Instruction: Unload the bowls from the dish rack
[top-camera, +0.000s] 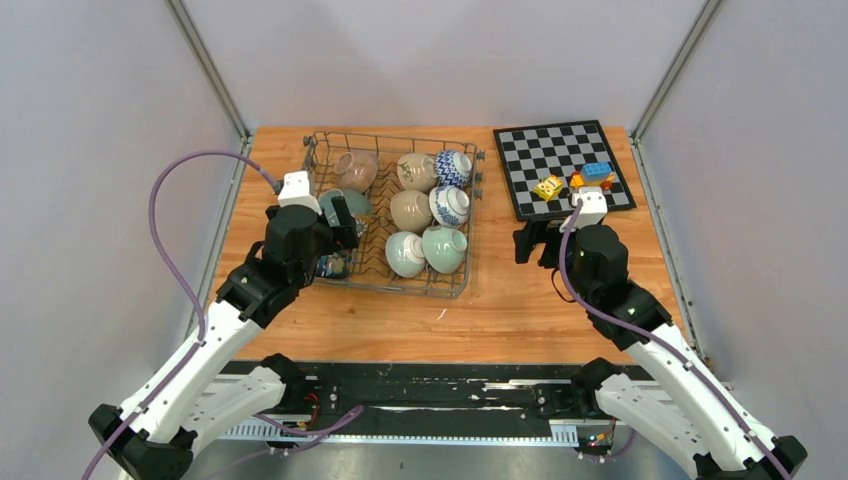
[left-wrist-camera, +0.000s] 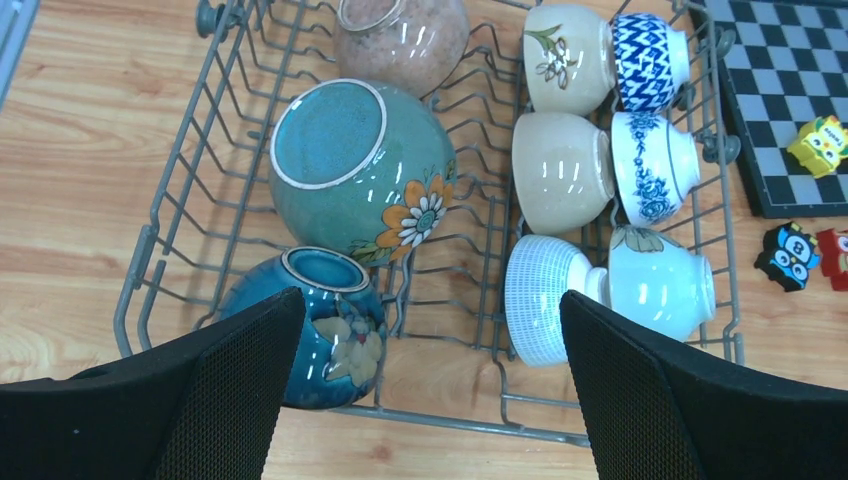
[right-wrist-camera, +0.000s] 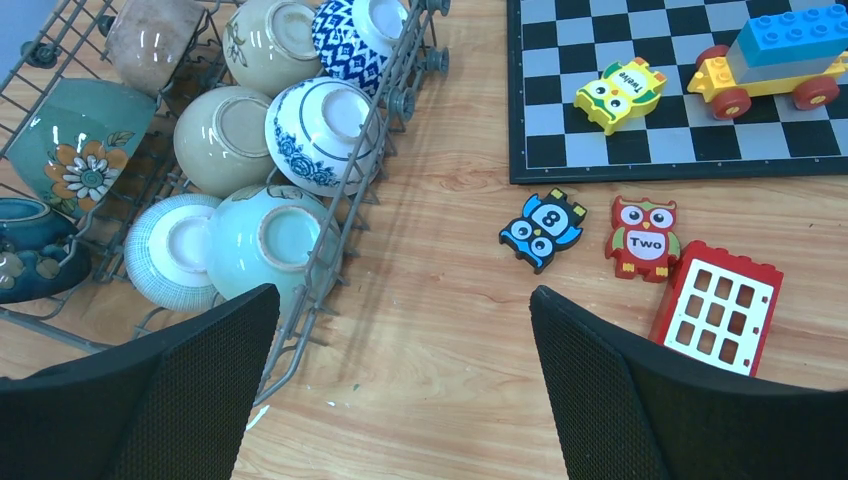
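Several bowls rest on their sides in the wire dish rack (top-camera: 447, 290). In the left wrist view, the left side of the rack bears a pinkish bowl (left-wrist-camera: 420, 50), a large teal bowl with a flower (left-wrist-camera: 400, 150) and a dark blue bowl (left-wrist-camera: 345, 350). Cream, blue-and-white and pale green bowls fill the right side, among them a pale green bowl (right-wrist-camera: 265, 235) at the near corner. My left gripper is open above the rack, no bowl between its fingers. Open and empty, my right gripper hangs over the table right of the rack.
A chessboard (top-camera: 530, 160) at the back right bears a yellow owl block (right-wrist-camera: 620, 95) and a toy car (right-wrist-camera: 780, 60). Two owl blocks and a red window block (right-wrist-camera: 720, 310) lie in front of it. The wooden table is clear before the rack (top-camera: 400, 335).
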